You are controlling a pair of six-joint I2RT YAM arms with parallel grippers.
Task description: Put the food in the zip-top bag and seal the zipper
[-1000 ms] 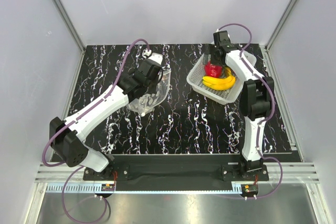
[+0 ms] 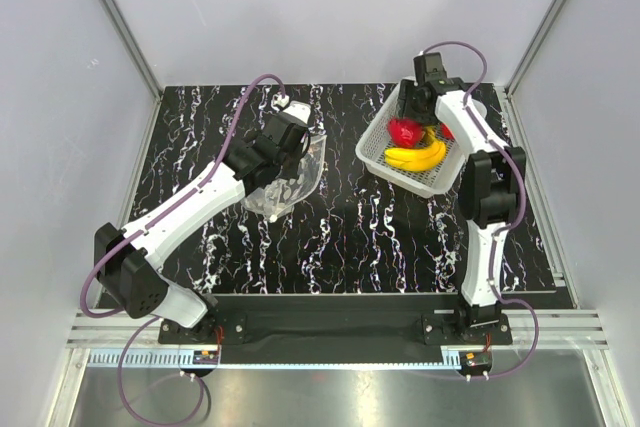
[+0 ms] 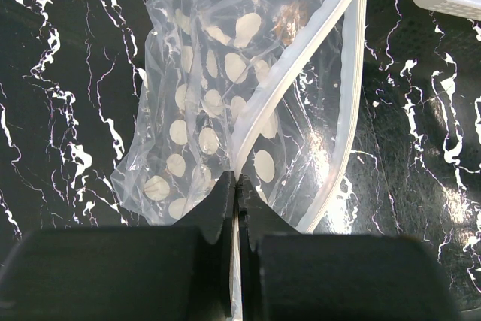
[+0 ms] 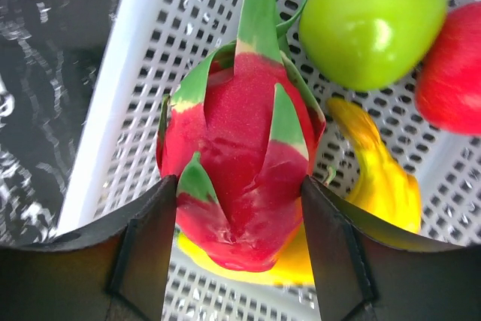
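Observation:
The clear zip top bag (image 2: 292, 192) with pale dots lies on the black marbled table, left of centre. In the left wrist view, my left gripper is shut on one zipper edge of the bag (image 3: 210, 103); the mouth gapes beside it. Inside the white basket (image 2: 428, 187), a red dragon fruit (image 4: 240, 137) with green leaf tips lies partly over the bananas (image 4: 379, 189). My right gripper straddles the fruit's lower part, a finger at each side. Whether both fingers press on it is unclear.
A green round fruit (image 4: 372, 20) and another red fruit (image 4: 455, 69) share the basket. Its side wall (image 4: 113, 122) rises just left of the dragon fruit. Bare table (image 2: 345, 232) separates bag and basket.
My right gripper has shifted slightly right and back over the basket, and more of the red fruit shows from above. The left arm and the bag are unmoved.

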